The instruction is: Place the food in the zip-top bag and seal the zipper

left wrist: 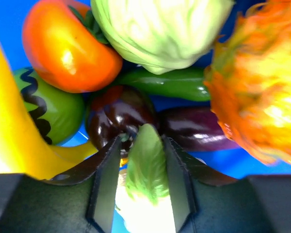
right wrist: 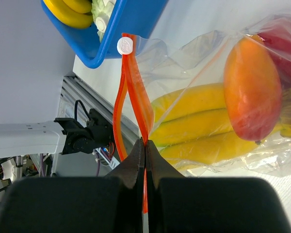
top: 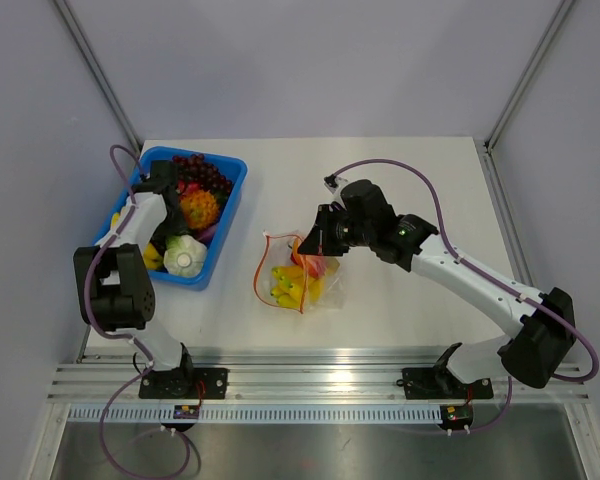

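In the blue bin [top: 223, 222] my left gripper points down, its fingers partly open on either side of a pale green leafy vegetable [left wrist: 146, 165]. Whether both fingers touch it is hard to tell. A clear zip top bag [right wrist: 184, 58] with an orange zipper [right wrist: 138, 92] lies mid-table, its mouth gaping toward the bin. Bananas [right wrist: 199, 128] and a mango [right wrist: 250, 87] are inside it. My right gripper is shut on the zipper edge; the white slider [right wrist: 125, 45] is at that edge's far end.
Also in the bin are a cabbage [top: 185, 257], an orange spiky fruit [top: 199, 209], dark grapes [top: 202, 172], a tomato [left wrist: 68, 48] and an eggplant [left wrist: 194, 128], packed close together. White table [top: 410, 300] is bare right of the bag.
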